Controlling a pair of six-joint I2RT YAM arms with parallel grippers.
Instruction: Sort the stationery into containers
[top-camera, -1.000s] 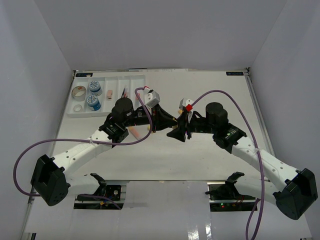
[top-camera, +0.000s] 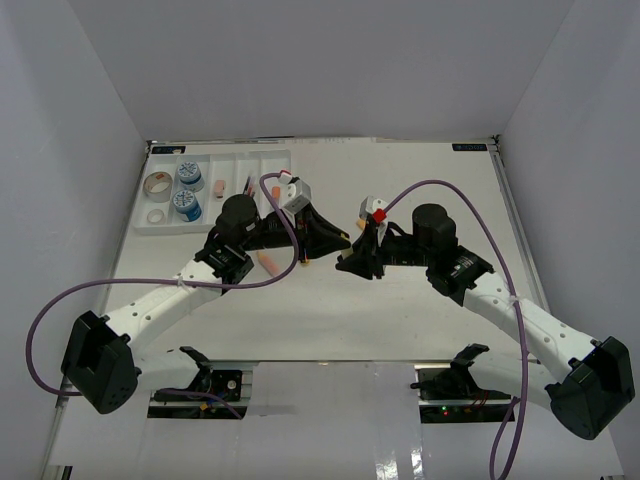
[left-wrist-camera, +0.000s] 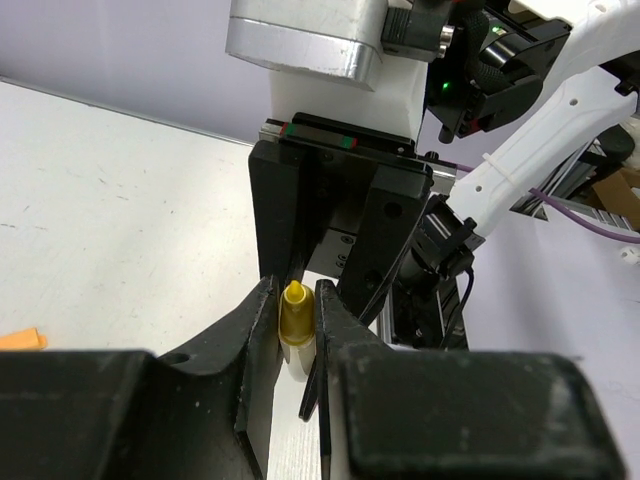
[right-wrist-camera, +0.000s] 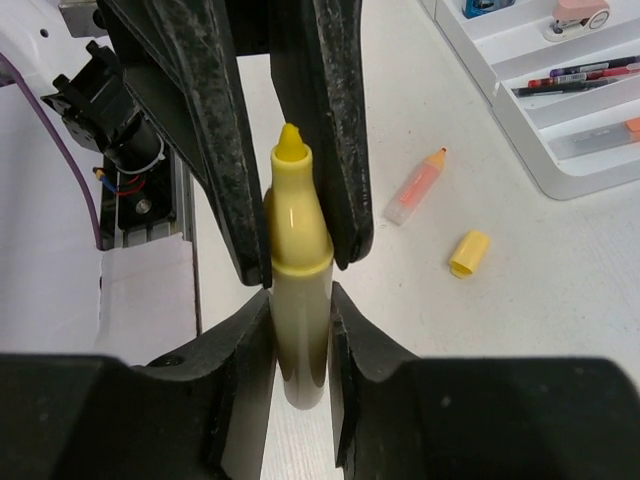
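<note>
A yellow highlighter (right-wrist-camera: 300, 330) with its pointed tip bare is upright between the two grippers. In the right wrist view my right gripper is shut on its body. My left gripper, close against the right one, has its fingers shut around the upper part near the tip. From above, the left gripper (top-camera: 347, 239) and right gripper (top-camera: 343, 264) meet over the middle of the table, nearly hiding the highlighter. A yellow cap (right-wrist-camera: 469, 253) lies loose on the table, and an orange highlighter (right-wrist-camera: 415, 187) rests nearby.
The white compartment tray (top-camera: 160, 230) at the back left holds blue-lidded jars (top-camera: 186, 205), a tape roll (top-camera: 158, 186), a pink stapler (right-wrist-camera: 580, 15) and several pens (right-wrist-camera: 580, 75). Another orange piece (left-wrist-camera: 22, 340) lies on the table. The table's right side is clear.
The right arm looks almost still, and both grippers remain together.
</note>
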